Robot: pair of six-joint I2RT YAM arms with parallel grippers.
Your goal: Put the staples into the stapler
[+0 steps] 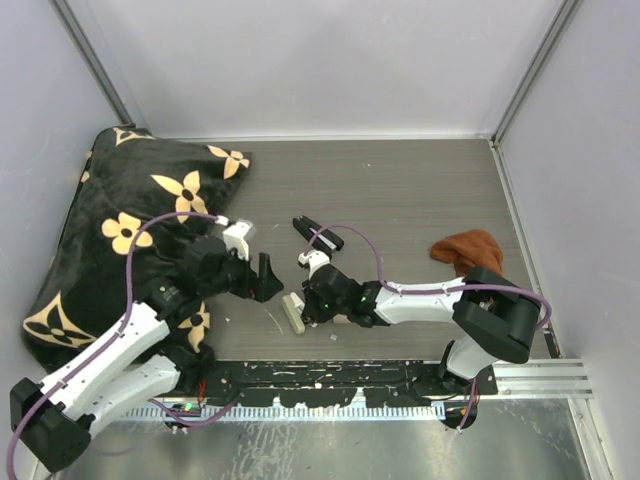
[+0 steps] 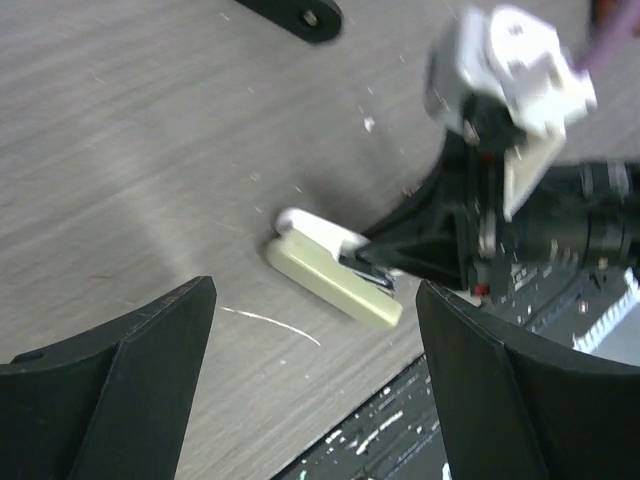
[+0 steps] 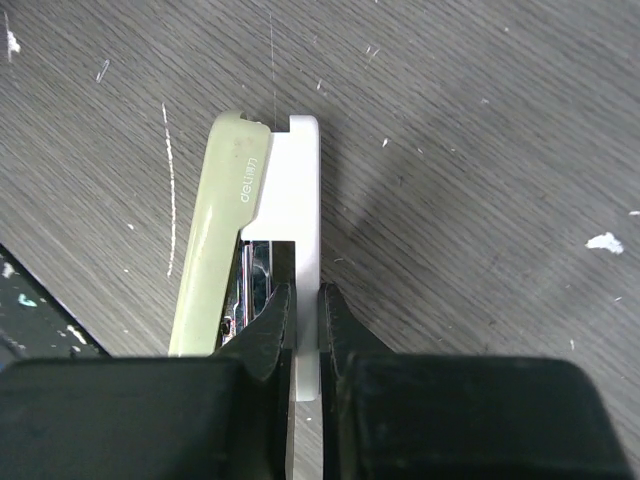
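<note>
A pale green and white stapler [image 3: 220, 200] marked "deli" lies low over the grey table, metal parts showing between its halves. My right gripper is shut on its white bar [image 3: 305, 190]. From above, the stapler [image 1: 293, 313] sits at the table's front, left of the right arm. My left gripper [image 1: 258, 285] stands apart from it, to the upper left. Its fingers are part open with nothing between them; in the left wrist view the stapler [image 2: 335, 280] appears beyond the left fingertips. I cannot make out loose staples.
Behind the stapler rests a black hinged tool [image 1: 318, 233]. A brown cloth [image 1: 468, 250] is at the right, a dark flowered cushion [image 1: 125, 215] at the left. A pale block [image 1: 341, 319] is partly covered by the right arm. The table's back is clear.
</note>
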